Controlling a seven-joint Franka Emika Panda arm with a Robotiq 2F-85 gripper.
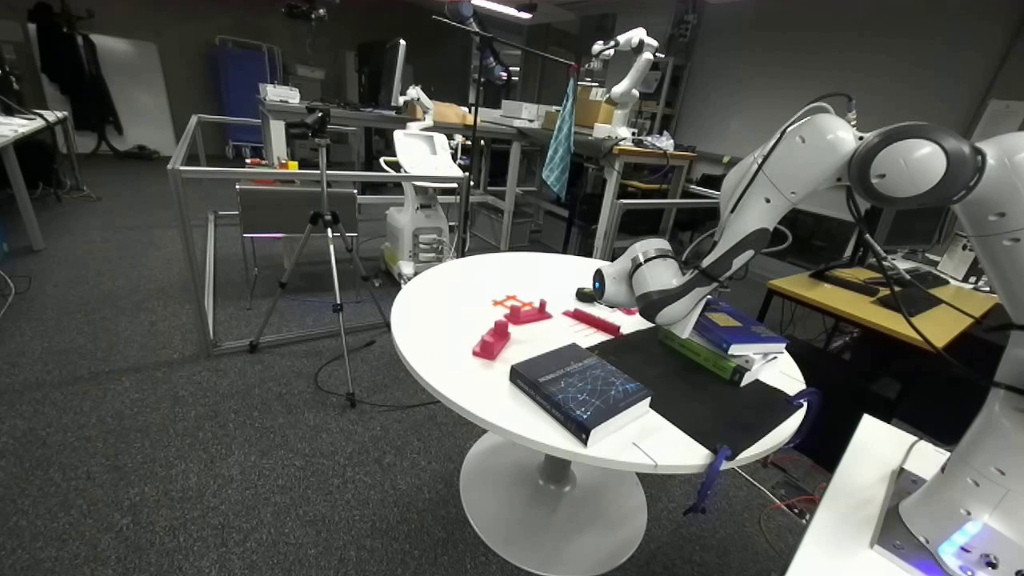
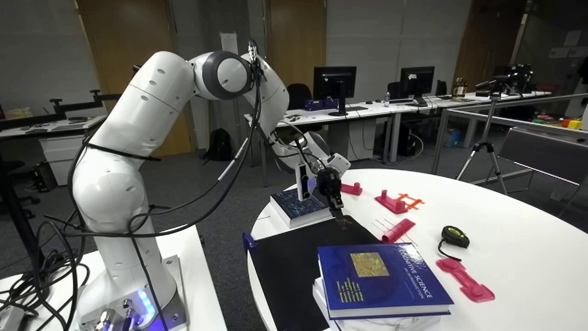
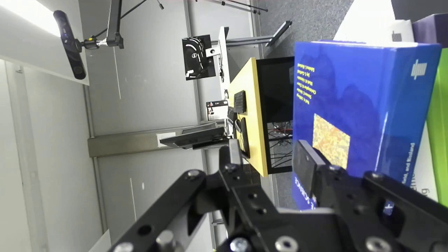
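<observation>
My gripper reaches out beside a stack of books in the wrist view. Its black fingers (image 3: 307,164) stand some way apart, and I see nothing clearly between them; the lower one overlaps the cover of the blue book (image 3: 357,88). That blue book (image 2: 380,281) lies flat on top of the stack, over a white book and a green book (image 1: 706,356). In the second exterior view the gripper (image 2: 340,218) points down beyond the stack, above the black mat (image 2: 292,276). Whether the fingers touch the book is unclear.
A dark book (image 1: 581,389) lies at the mat's other side. Pink parts (image 2: 395,231), an orange frame (image 2: 410,201) and a tape measure (image 2: 455,236) lie across the white round table (image 2: 529,248). Purple clamps (image 1: 715,477) hold the mat's edge.
</observation>
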